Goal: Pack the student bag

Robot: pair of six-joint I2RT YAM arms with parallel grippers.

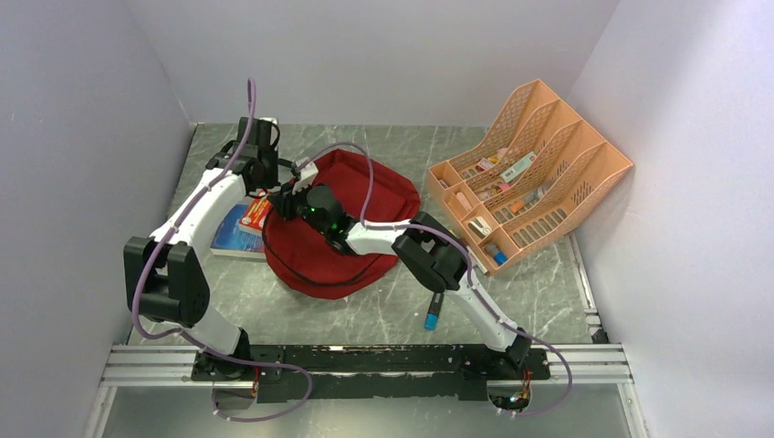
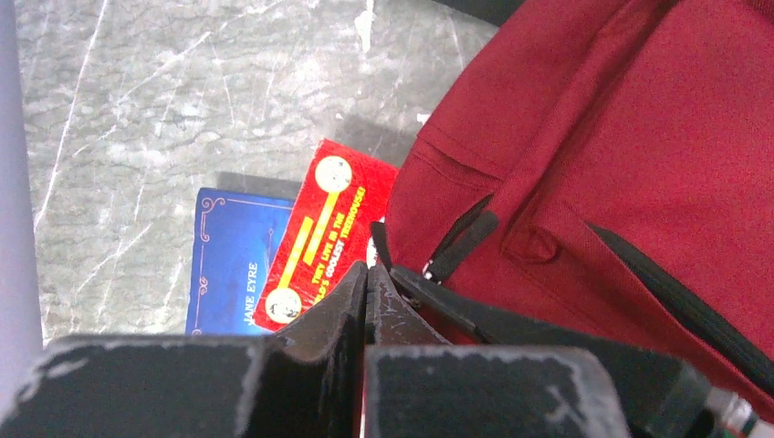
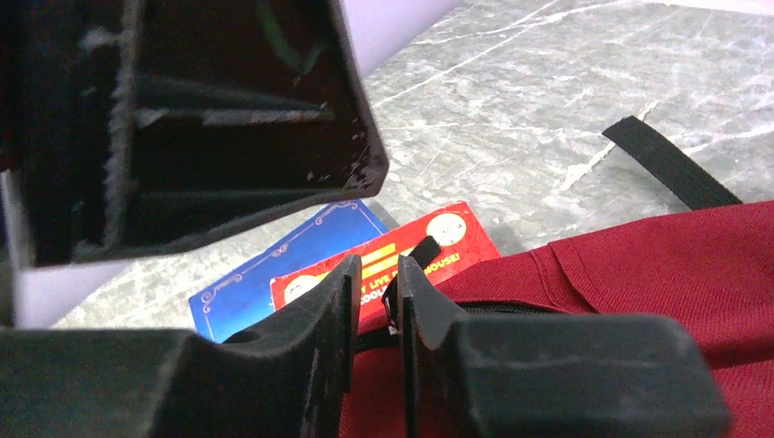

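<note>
The closed red bag (image 1: 310, 251) lies in the middle of the table. At its upper left edge my left gripper is shut on the bag's fabric; the pinched part is mostly hidden. My right gripper reaches the same edge from the lower right. A narrow gap stands between its fingers, around a black zipper pull (image 3: 426, 249) whose tip sticks out beyond them. Whether both fingers touch it, I cannot tell. A red book (image 2: 329, 228) lies on a blue book (image 2: 233, 260), left of the bag, partly covered by its edge.
An orange organizer (image 1: 548, 228) at the right holds small stationery items in several compartments. A black marker with a blue end (image 1: 432, 315) lies near the table front, close to the right arm. Bare marble shows in front of the bag.
</note>
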